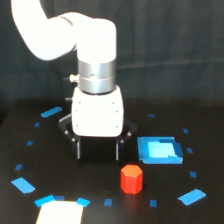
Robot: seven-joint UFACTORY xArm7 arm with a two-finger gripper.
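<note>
My gripper (98, 150) hangs above the black table, pointing down, with its two thin fingers (78, 148) spread wide. It is open, and only dark background shows between them. A red block (131, 180) with a hexagonal outline lies on the table, lower in the picture and to the right of the fingers. To the right of the gripper sits a small blue tray (144, 158) with a pale blue inner area. Neither the block nor the tray appears to touch the gripper. How high the fingertips are above the table is hard to judge.
Blue strips (192, 197) and small blue squares are scattered on the table as flat-looking marks. A white box-like object (59, 213) is cut off at the bottom left edge. Much of the dark tabletop around the gripper is bare.
</note>
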